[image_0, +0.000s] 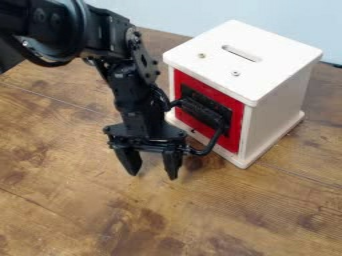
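A white wooden box (274, 110) with a slot on top stands at right; its left face has a red panel (233, 140) carrying a black fitting (205, 104). My black gripper (151, 165) hangs over the wooden floor in front and left of that face, fingers apart and pointing down, with nothing visible between them. A black cable or bar loops beside it toward the panel.
The brown wooden surface (80, 200) is clear at the front and left. A pale wall (294, 20) runs behind the box.
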